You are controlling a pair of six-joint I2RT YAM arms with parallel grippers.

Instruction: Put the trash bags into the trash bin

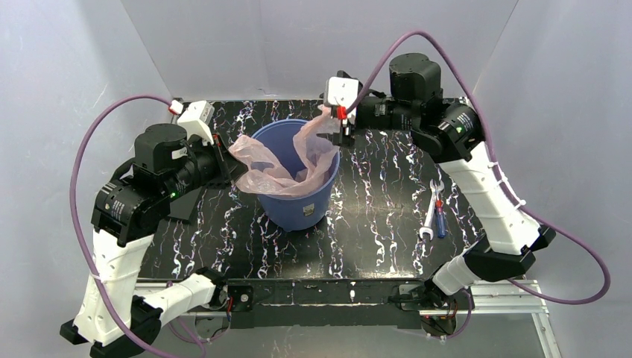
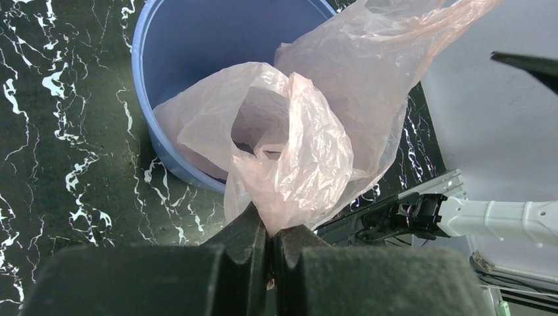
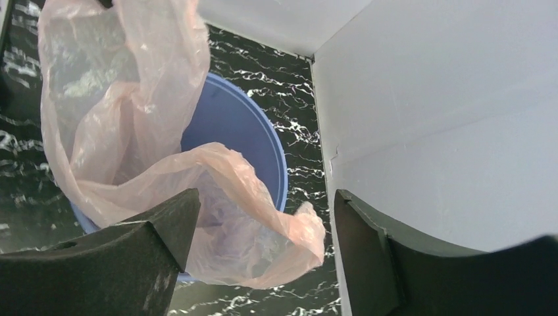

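Observation:
A translucent pink bag is draped in and over the blue trash bin at the table's centre. In the left wrist view, my left gripper is shut on a bunched end of the bag, which stretches from there into the bin. My right gripper is above the bin's right side. In the right wrist view its fingers stand wide apart, with a raised fold of the bag between or just beyond them; it is not gripped.
A wrench and a blue screwdriver lie on the table's right. A dark flat object lies left of the bin.

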